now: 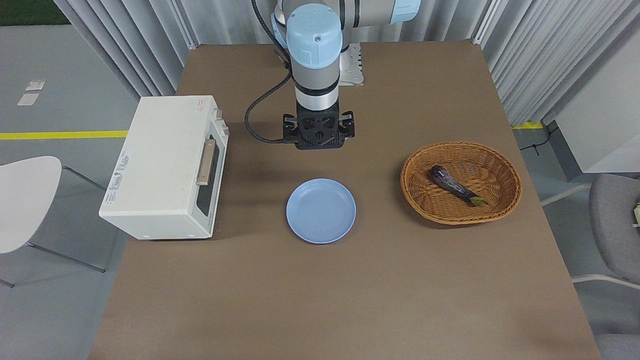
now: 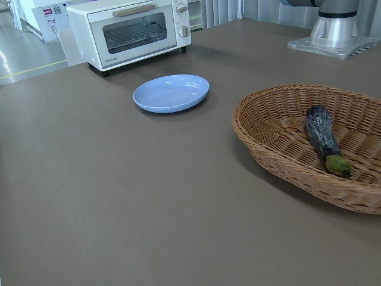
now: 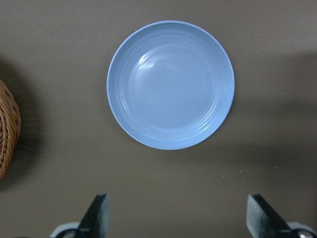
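A dark eggplant with a green stem end (image 1: 450, 183) (image 2: 321, 137) lies in an oval wicker basket (image 1: 420, 192) (image 2: 262, 137) on the right of the front view; only the basket's edge (image 3: 7, 129) shows in the wrist view. A light blue plate (image 1: 321, 210) (image 2: 171, 93) (image 3: 170, 85) lies empty on the brown table, left of the basket. My gripper is open with nothing between its fingers, held above the table behind the plate in the front view.
A white toaster oven (image 1: 156, 162) (image 2: 134, 33), its door shut, stands at the table's left. The table's front part is clear. Chairs stand beyond both side edges.
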